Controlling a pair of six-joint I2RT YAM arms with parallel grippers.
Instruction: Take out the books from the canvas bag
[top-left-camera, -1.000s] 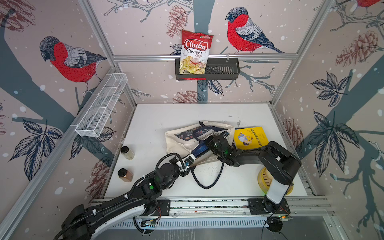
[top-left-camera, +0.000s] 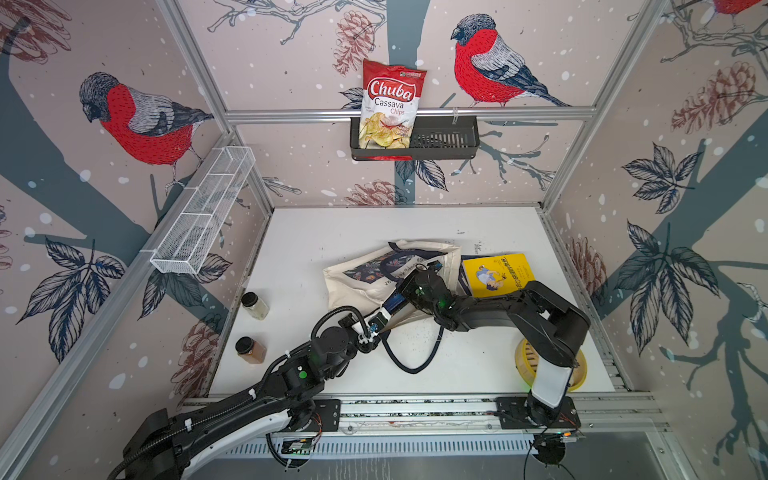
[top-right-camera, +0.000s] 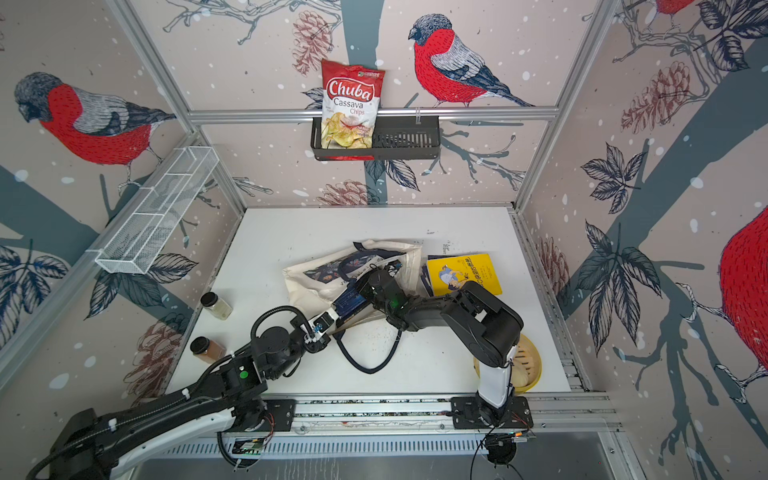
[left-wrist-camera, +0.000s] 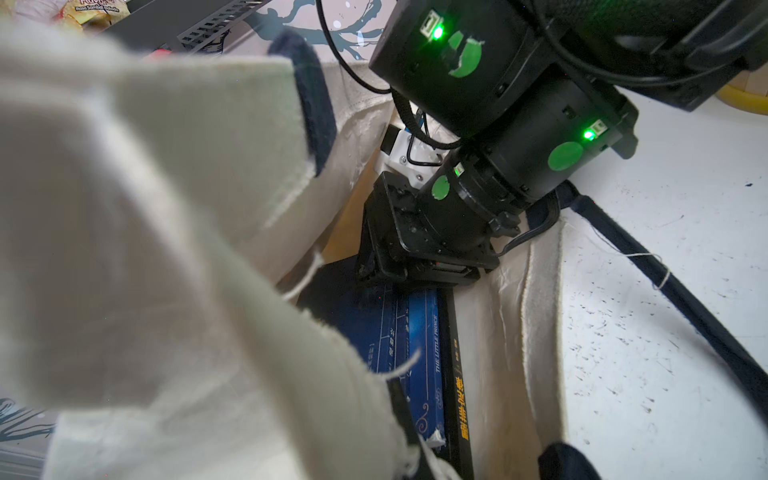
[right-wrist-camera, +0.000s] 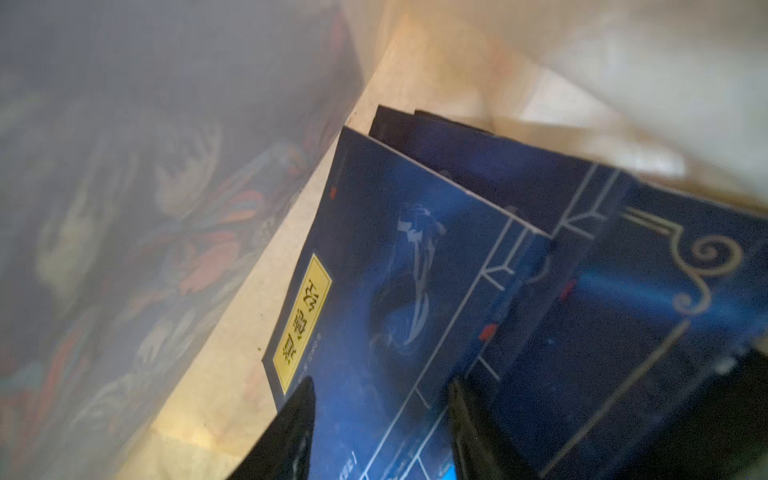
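Observation:
The cream canvas bag (top-left-camera: 345, 286) lies slumped mid-table with its mouth towards the arms. Inside it, blue books (right-wrist-camera: 384, 264) overlap; one carries a yellow label. In the right wrist view my right gripper is in the bag, fingers apart over the nearest blue book's lower part; whether they touch it is unclear. My left gripper (top-left-camera: 384, 318) is shut at the bag's front rim. Bag cloth (left-wrist-camera: 264, 320) runs down to its fingers in the left wrist view, but I cannot tell whether cloth is pinched there. A yellow book (top-left-camera: 512, 273) lies outside, right of the bag.
Dark books show under the yellow one. Two jars, one pale (top-left-camera: 255, 305) and one brown (top-left-camera: 250, 349), stand at left. A yellow round basket (top-left-camera: 524, 364) sits front right, behind the right arm. The back-left tabletop is clear. A dark strap (top-left-camera: 416, 369) loops in front.
The left arm stays where it was.

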